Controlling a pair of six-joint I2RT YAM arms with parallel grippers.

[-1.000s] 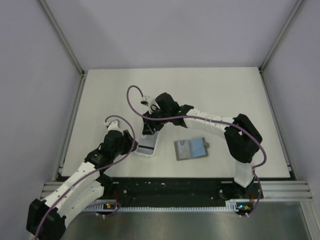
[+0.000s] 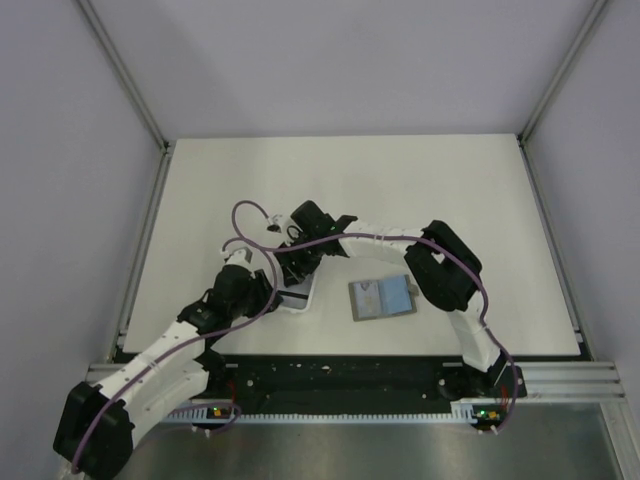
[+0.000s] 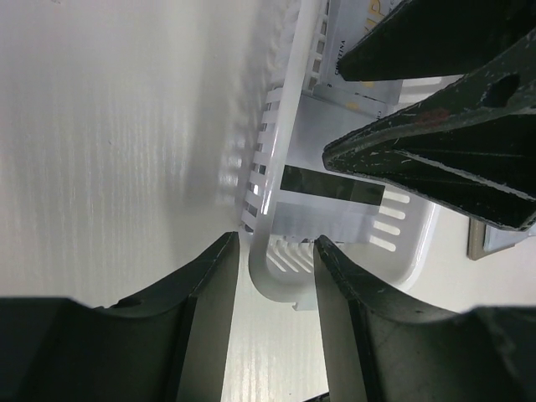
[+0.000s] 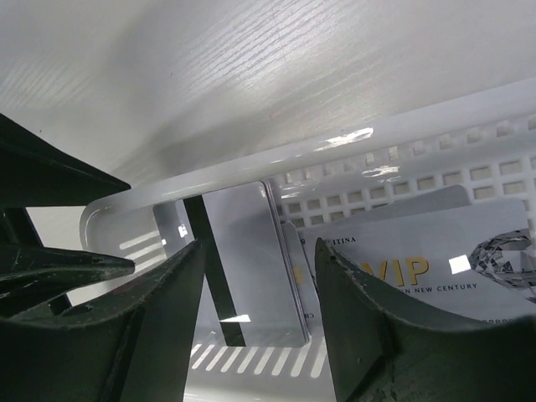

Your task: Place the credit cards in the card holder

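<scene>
A white slotted basket (image 3: 286, 134) holds several cards: a silver card with a dark stripe (image 4: 251, 260) and a VIP card (image 4: 419, 251) beside it. My left gripper is part open at the basket's near end, its fingers either side of the rim, with nothing seen held. My right gripper hangs open over the silver card, nothing between its fingers. A grey flat holder with a blue panel (image 2: 382, 297) lies right of the basket.
The white table (image 2: 470, 180) is clear behind and to the right. Both arms crowd over the basket, close to each other.
My right arm has moved left and toward the front, down over the basket. My left gripper has shifted slightly at the basket's near end.
</scene>
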